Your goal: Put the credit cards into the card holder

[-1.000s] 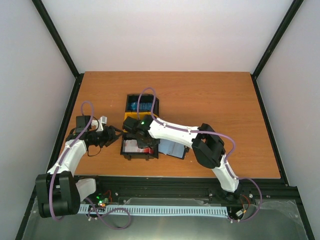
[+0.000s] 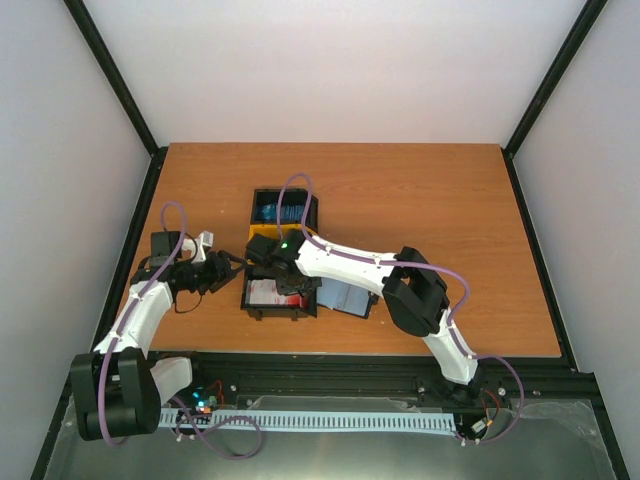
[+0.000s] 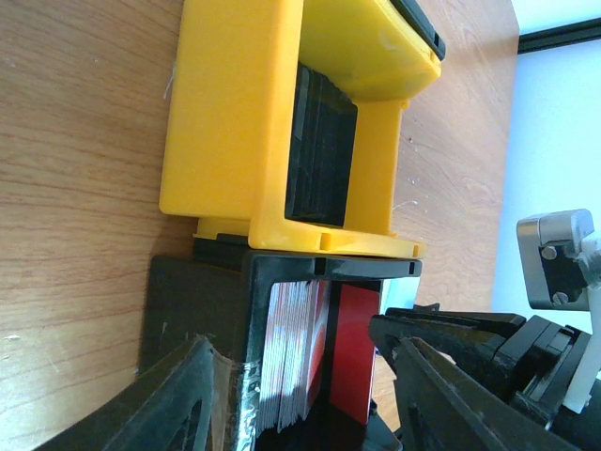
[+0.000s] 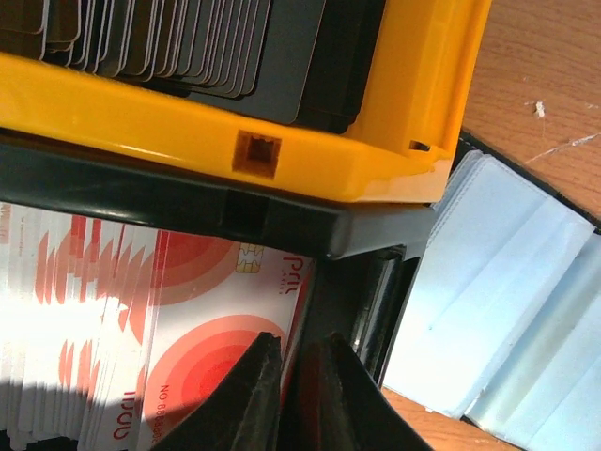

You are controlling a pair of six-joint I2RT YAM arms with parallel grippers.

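A black box [image 2: 247, 312] with a yellow tray section [image 3: 225, 122] holds a row of white-and-red cards; in the left wrist view a red card [image 3: 355, 352] stands apart from the row. Right of the box lies an open holder with pale blue sleeves [image 2: 343, 296]. My right gripper is over the card compartment, its fingers shut beside the rightmost card; whether anything thin is between them cannot be seen. My left gripper [image 2: 242, 262] stands open just left of the box, nothing visibly gripped.
Dark cards [image 4: 202, 47] fill the yellow section, and blue ones [image 2: 285, 213] stand in the rear compartment. The right forearm [image 2: 345, 262] passes over the holder's upper part. Bare wooden table [image 2: 430, 200] stretches to the right and behind.
My right gripper and its hose have shifted very slightly over the box. The left arm, the box and the blue-sleeved holder look unmoved.
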